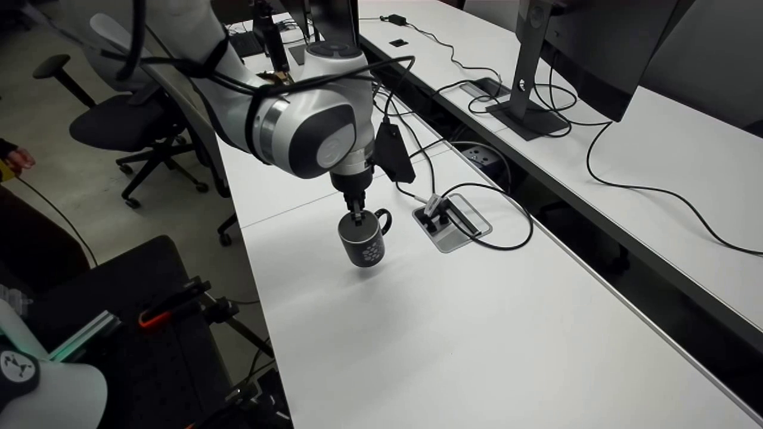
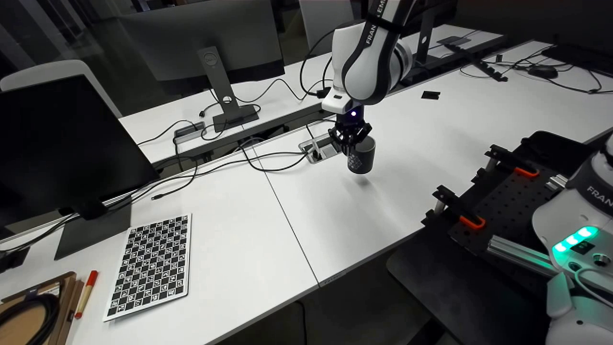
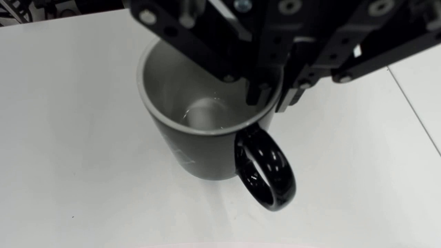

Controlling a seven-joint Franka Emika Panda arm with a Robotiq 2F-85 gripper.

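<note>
A dark grey mug point(image 1: 365, 246) with a pale pattern on its side is near the table's left edge in exterior view 1. My gripper point(image 1: 357, 211) is shut on its rim, with one finger inside and the other outside. The wrist view shows the pinched wall of the mug point(image 3: 202, 155) to the right, close to its glossy black handle point(image 3: 270, 169); the inside looks empty. Exterior view 2 has the mug point(image 2: 361, 156) roughly upright below the gripper point(image 2: 349, 146), a shadow just beneath it. Whether its base touches the table point(image 2: 368, 201) is hard to tell.
A socket panel point(image 1: 444, 242) with plugs and looping black cables lies beside the mug. Further along stand a patterned board point(image 2: 152, 264), a red marker point(image 2: 86, 293) and a monitor point(image 2: 69, 143). The white tabletop in front of the mug is clear.
</note>
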